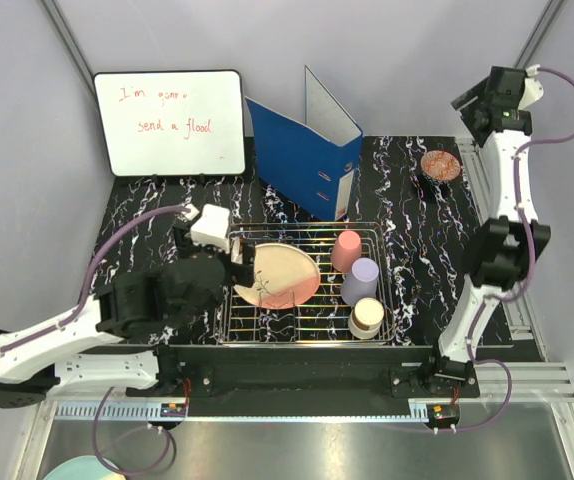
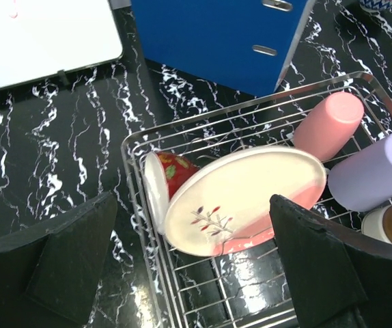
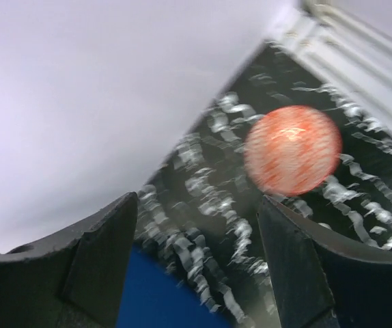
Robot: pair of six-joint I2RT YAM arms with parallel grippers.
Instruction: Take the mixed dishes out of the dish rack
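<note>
In the dish rack [image 1: 303, 342] stand a cream and pink oval plate [image 2: 244, 195], a pink cup [image 1: 346, 251], a purple cup [image 1: 360, 281] and a cream cup [image 1: 366, 317]. The left wrist view also shows a white-rimmed, red patterned dish [image 2: 175, 171] at the rack's left end. My left gripper is open above that end, with nothing between its fingers. An orange-patterned bowl [image 1: 440, 166] rests on the counter at the back right. Raised beside it, my right gripper [image 1: 462, 108] has its fingers apart and empty; the bowl [image 3: 293, 150] lies beyond them.
A blue binder [image 1: 302, 160] stands upright behind the rack, left of the bowl. The whiteboard [image 1: 172, 125] leans at the back left. Bare dark marble counter [image 1: 417, 250] lies between the rack and the right arm.
</note>
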